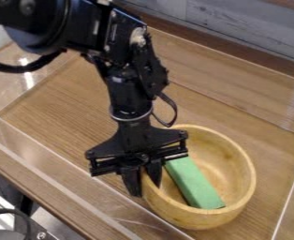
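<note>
A tan round bowl (222,159) stands at the right of the camera view, near the table's front edge. A green block (198,185) lies inside it, tilted along its length. My black gripper (143,176) is at the bowl's near left rim, fingers pointing down and shut. The rim appears to be between them, though the fingertips are partly hidden and hard to make out. The gripper covers the left part of the bowl.
The wooden table (62,112) is clear to the left and behind. A white wall stands along the back. A dark cable shows at the lower left beyond the table's edge.
</note>
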